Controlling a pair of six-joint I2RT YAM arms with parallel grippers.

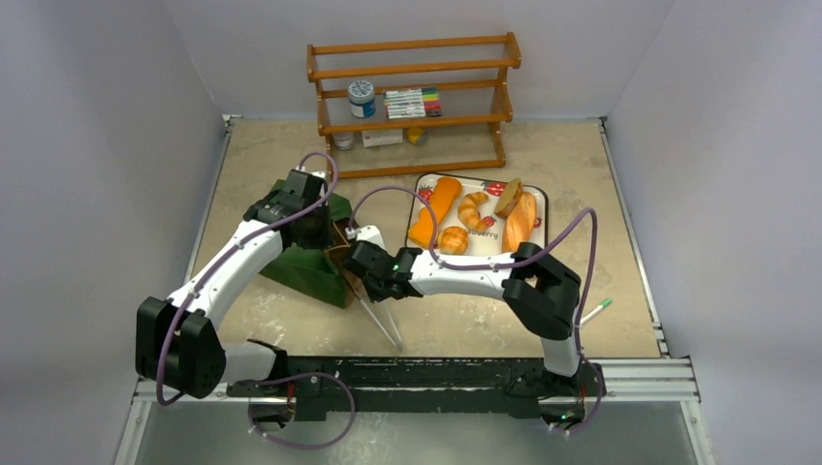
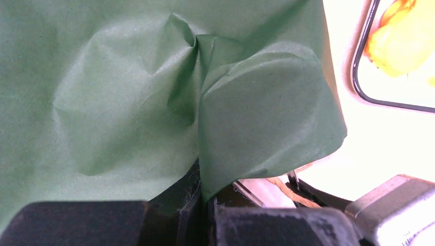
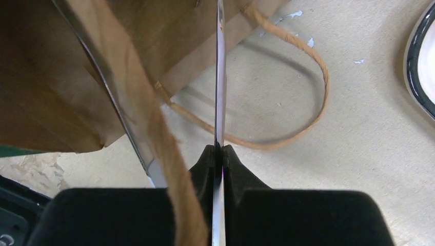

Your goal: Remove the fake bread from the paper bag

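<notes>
The paper bag (image 1: pixel 315 276), green outside and brown inside, lies on its side at the left with its mouth facing right. My left gripper is shut on a fold of its green paper. My right gripper is shut on one arm of the metal tongs (image 3: pixel 220 87), beside the bag mouth. The tongs reach toward the brown inside of the bag in the right wrist view, and their other end points to the front in the top view. A brown paper handle crosses close before the right wrist camera. No bread shows inside the bag; its depth is hidden.
Right of the bag, a dark-rimmed tray (image 1: pixel 546 208) carries several fake breads, among them a croissant (image 1: pixel 471 210) and a long loaf (image 1: pixel 521 221). A wooden rack (image 1: pixel 412 129) stands at the back. A green-capped marker (image 1: pixel 595 311) lies at the right. The front right of the table is clear except for the green-capped marker.
</notes>
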